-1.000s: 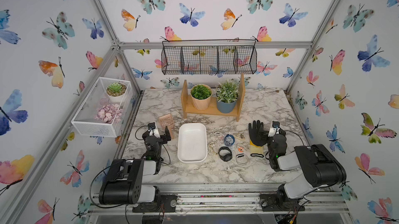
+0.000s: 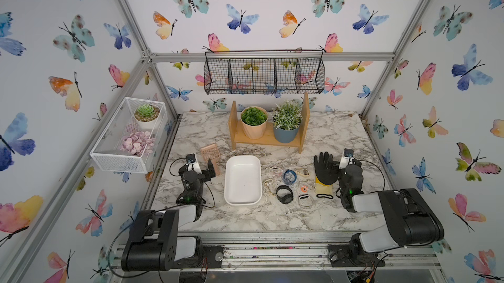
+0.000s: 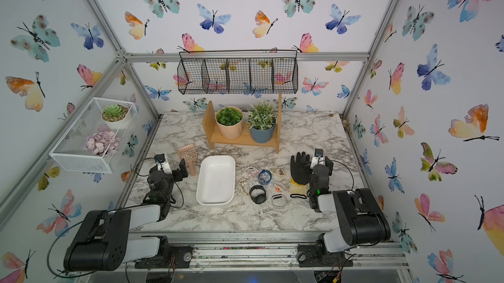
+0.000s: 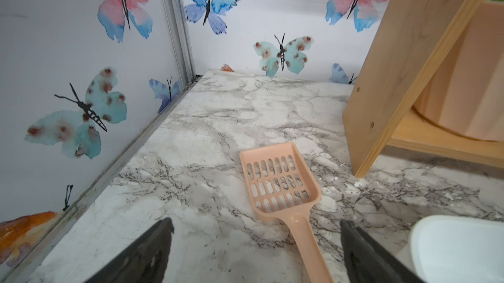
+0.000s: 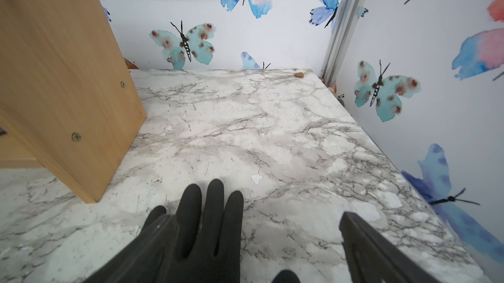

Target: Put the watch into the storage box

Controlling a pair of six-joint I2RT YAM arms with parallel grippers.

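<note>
A black watch (image 2: 284, 194) lies on the marble table, right of the white storage box (image 2: 227, 180). Just behind it is a blue watch (image 2: 289, 177). Box and table watches are apart, and the box looks empty. My left gripper stands open left of the box; its fingers (image 4: 149, 249) have nothing between them. Over on the right, my right gripper is also open, its fingers (image 5: 362, 246) wide apart above the table beside the black glove. Neither wrist view shows a watch.
A pink slotted scoop (image 4: 281, 183) lies near my left gripper. The black glove (image 5: 210, 241) lies by my right one. Small bands and trinkets, including a clear bracelet (image 2: 305, 200), surround the watches. A wooden plant shelf (image 2: 268, 140) stands behind. The front table strip is clear.
Both arms have shifted slightly: the left forearm sits lower in view, and the right forearm has swung outward with its wrist a little further back. The objects on the table look unmoved.
</note>
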